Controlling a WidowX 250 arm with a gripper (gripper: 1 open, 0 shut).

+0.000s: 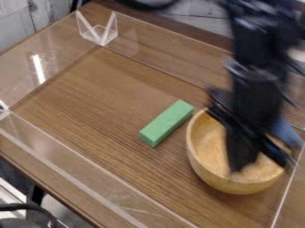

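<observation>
My gripper [238,151] is blurred and large at the right, over the wooden bowl [212,174]; whether it is open or shut cannot be made out. The arm hides much of the bowl's back and right side. A green block [167,123] lies on the wooden table [84,107], left of the bowl. Something blue, too blurred to name, shows at the bowl's right behind the arm.
A clear plastic object [98,28] stands at the back left. The left and middle of the table are free except for the green block and the clear plastic object. The table's edge runs along the lower left, with dark cables beyond it.
</observation>
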